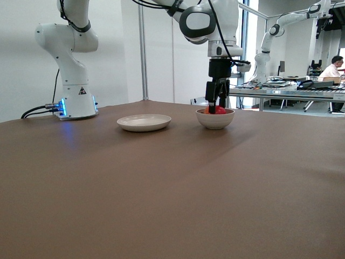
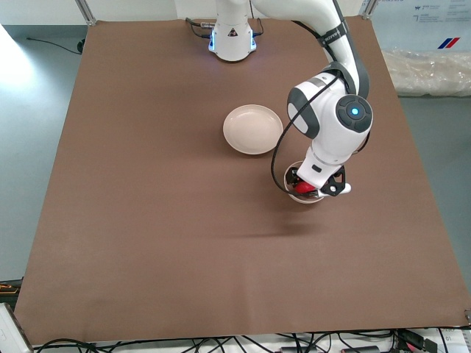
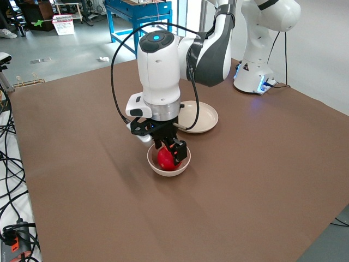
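Observation:
A white bowl point(image 1: 214, 122) point(image 3: 169, 170) holds a red round object point(image 3: 166, 158) point(image 2: 305, 187), with what looks like an orange piece beside it in the top view. My black gripper point(image 1: 217, 98) point(image 3: 173, 150) points down over the bowl, its fingertips at or just inside the rim, close on the red object; whether it grips it or is open is unclear. A pale empty plate point(image 2: 252, 129) point(image 1: 144, 123) point(image 3: 203, 123) lies beside the bowl, toward the back.
The brown table point(image 2: 169, 235) is clear across its front and sides. My white arm's base point(image 2: 232, 40) stands at the back edge with cables. Black cables run along the table's outer edge.

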